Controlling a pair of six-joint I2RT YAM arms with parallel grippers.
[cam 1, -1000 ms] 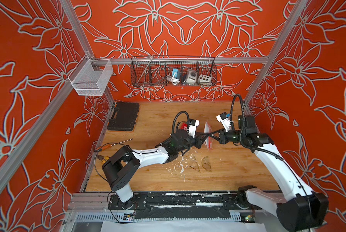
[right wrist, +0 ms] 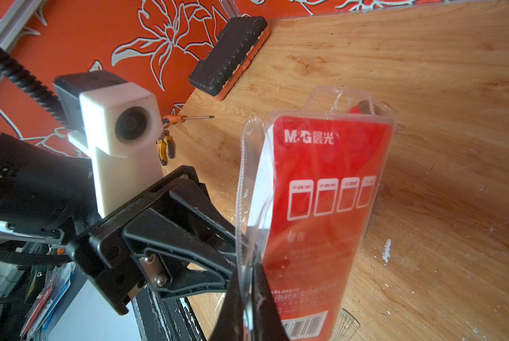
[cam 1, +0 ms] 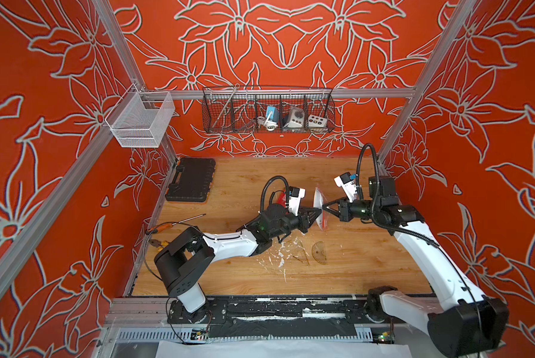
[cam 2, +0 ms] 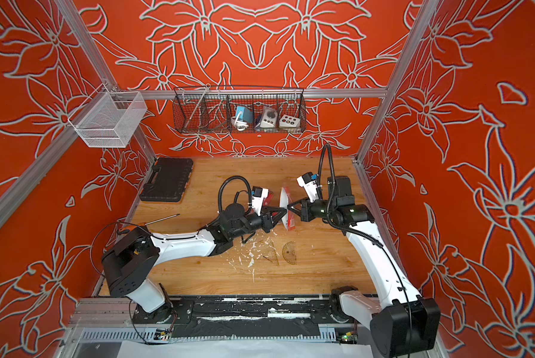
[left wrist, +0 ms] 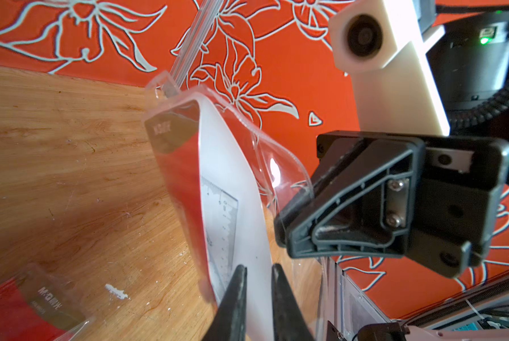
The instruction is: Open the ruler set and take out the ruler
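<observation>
The ruler set's clear sleeve with its red and white card (right wrist: 322,227) stands upright between my grippers. My right gripper is shut on the edge of the clear film. In the left wrist view the sleeve gapes, and a clear ruler (left wrist: 218,218) lies against the white face of the card inside. My left gripper points at the white card from the other side, its fingers parted by a narrow gap; nothing clearly shows between them. A protractor (cam 1: 318,252) and a set square (cam 1: 301,253) lie on the table.
A red package piece (left wrist: 33,307) lies on the table beside the left arm. A black case (cam 1: 190,179), a screwdriver (cam 1: 184,220) and pliers (right wrist: 164,149) sit at the left. White scraps dot the wood near the front; the back right table is free.
My left gripper has drawn slightly back to the left and its fingers have parted. The right arm and the sleeve stay about where they were.
</observation>
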